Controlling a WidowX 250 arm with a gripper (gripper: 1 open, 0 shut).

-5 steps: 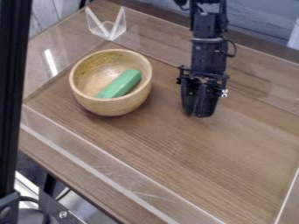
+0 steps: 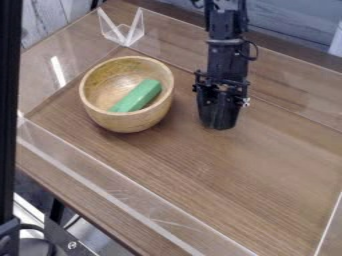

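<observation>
The black robot arm reaches down from the top centre to my gripper (image 2: 219,106), which is low over the wooden table (image 2: 227,190), right of a wooden bowl (image 2: 114,119). A green block (image 2: 138,94) lies inside the bowl. The gripper is dark against a dark shape at its tip, so I cannot tell whether it holds anything or how far its fingers are apart.
A clear plastic piece (image 2: 122,30) stands at the back left. A pale wall runs along the back right. The front and right of the table are bare wood.
The arm and gripper have shifted slightly to the left over the last second. The bowl and green block are where they were.
</observation>
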